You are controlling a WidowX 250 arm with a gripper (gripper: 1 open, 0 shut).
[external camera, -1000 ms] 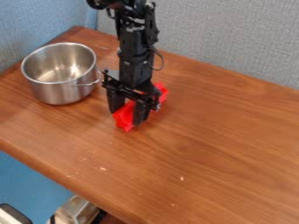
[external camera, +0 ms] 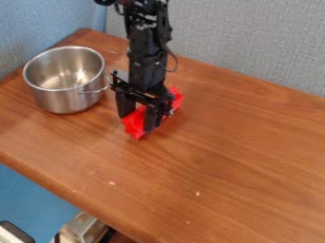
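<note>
My black gripper is lowered onto a red object on the wooden table, just right of a steel pot. Its fingers straddle the red object, which is partly hidden behind them; I cannot tell whether they grip it.
The wooden table is clear to the right and in front. A blue wall and a grey wall stand behind. At the lower left, off the table's edge, is some metal hardware.
The gripper has shifted very slightly; otherwise the scene looks the same.
</note>
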